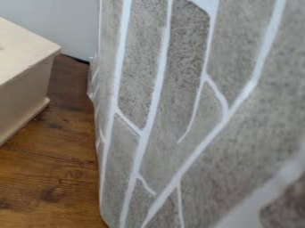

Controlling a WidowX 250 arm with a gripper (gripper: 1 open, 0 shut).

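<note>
A large upright surface point(202, 107) fills the middle and right of the camera view, very close. It is grey and speckled, crossed by branching white lines, with a slightly rounded left edge and some wrinkled clear material along that edge. What object it is, I cannot tell. My gripper is not in view.
A pale cream box point(21, 80) with a lidded top stands at the left edge. A wooden floor point(48, 187) shows at the lower left, and a white wall point(60, 22) stands behind, leaving a small patch of bare floor between box and grey surface.
</note>
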